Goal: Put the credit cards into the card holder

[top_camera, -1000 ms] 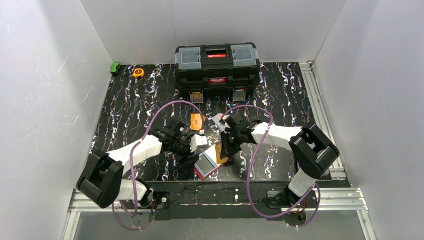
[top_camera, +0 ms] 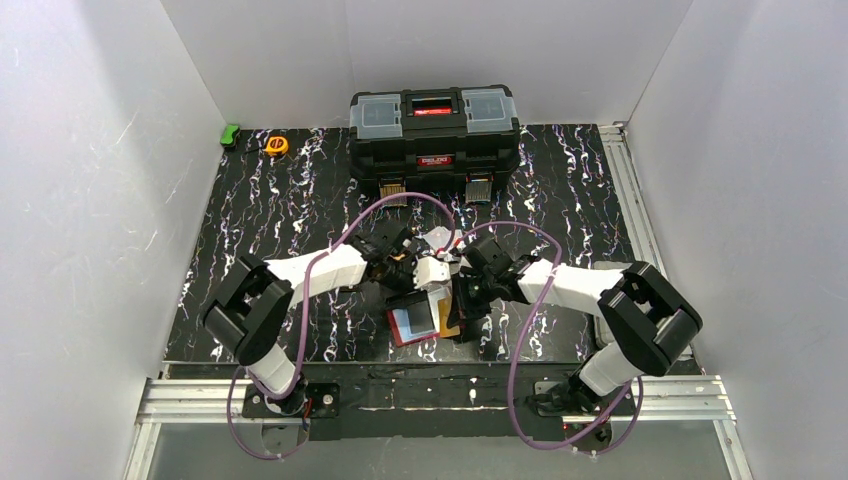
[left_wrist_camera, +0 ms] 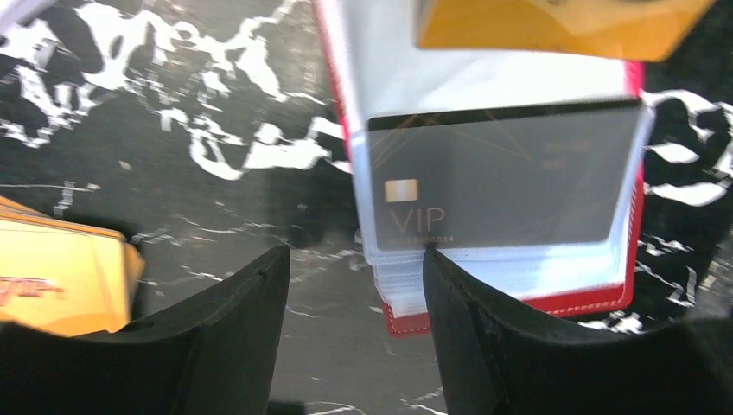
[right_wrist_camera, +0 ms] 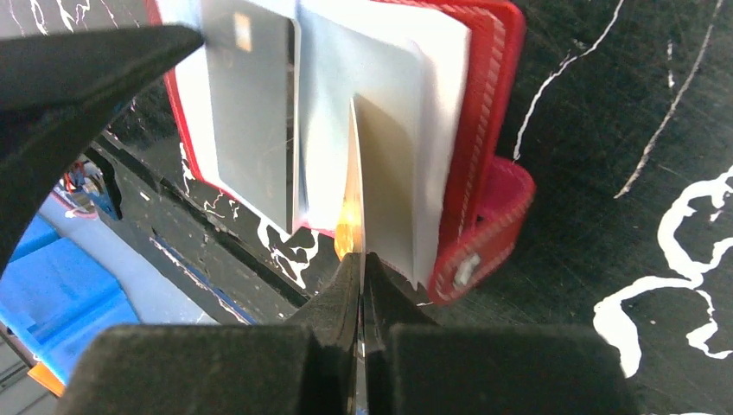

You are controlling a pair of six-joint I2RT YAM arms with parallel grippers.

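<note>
The red card holder [top_camera: 394, 325] lies spread near the table's front edge, with white and clear sleeves. A grey VIP card [left_wrist_camera: 501, 186] rests against one of its sleeves. Over the holder's edge stands my left gripper, part open and empty; one fingertip overlaps the grey card's lower left corner in the left wrist view. A gold card [right_wrist_camera: 356, 186] appears nearly edge-on between the shut fingers of my right gripper, alongside the holder's clear sleeve. How far this card sits inside the sleeve I cannot tell.
Another orange card item [left_wrist_camera: 60, 268] lies on the table beside the holder, mostly covered by my left arm from above. A black toolbox [top_camera: 434, 140] stands at the back. Tape measure [top_camera: 277, 146] and green object [top_camera: 230, 134] sit far left.
My left gripper has moved right, over the holder. My right gripper has shifted slightly right and toward the front, with the gold card. The holder has turned and now lies straighter.
</note>
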